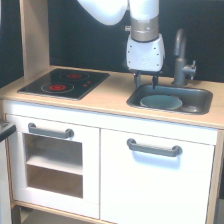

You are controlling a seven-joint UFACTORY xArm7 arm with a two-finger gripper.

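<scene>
My gripper (147,82) points down over the back left part of the dark sink (203,103). Its two dark fingers stand apart, and nothing shows between them. A green round dish (160,102) rests in the basin, to the right of the fingers and a little nearer the camera. The fingertips look clear of the dish, but their exact height above the sink is hard to tell.
A grey tap (180,62) rises behind the sink, close to my gripper's right. On the left of the wooden counter (112,92) lies a black stove top (65,84) with red rings. Below are a white cupboard door (150,180) and an oven compartment (55,165).
</scene>
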